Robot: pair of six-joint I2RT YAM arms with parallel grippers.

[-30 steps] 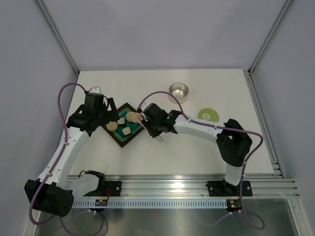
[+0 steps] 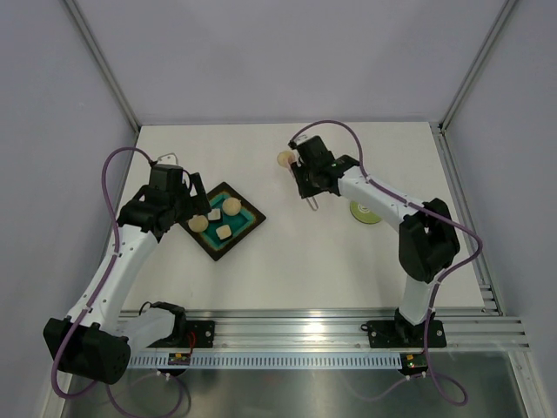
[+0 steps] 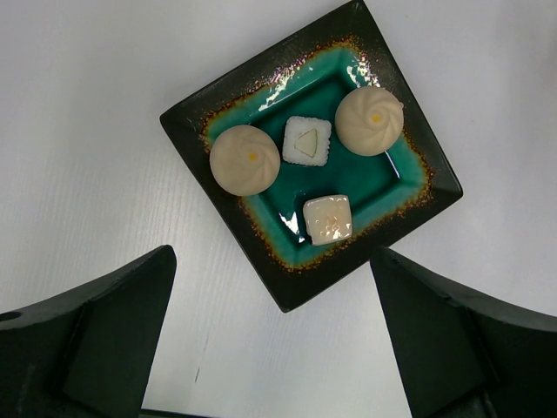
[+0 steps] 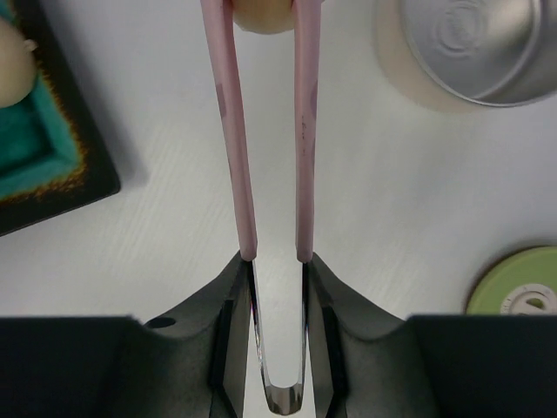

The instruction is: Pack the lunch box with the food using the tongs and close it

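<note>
A square dark-rimmed teal plate [image 2: 241, 239] holds two buns [image 3: 245, 161], a rice piece [image 3: 305, 140] and a glazed cube [image 3: 327, 219]. My left gripper [image 2: 191, 199] stands open over the plate's left part, nothing between its fingers. My right gripper [image 2: 289, 162] is shut on a bun [image 4: 263, 15] with pink tongs, lifted right of the plate toward the back. A steel pot [image 4: 483, 45] shows in the right wrist view; in the top view the right arm hides it.
A green disc [image 2: 365, 213] lies on the table's right. The front middle of the white table [image 2: 296, 270] is clear. The walls border the table at back and sides.
My right gripper has moved from the plate toward the back right with the bun in the tongs, now covering the pot in the top view. The left arm is unchanged.
</note>
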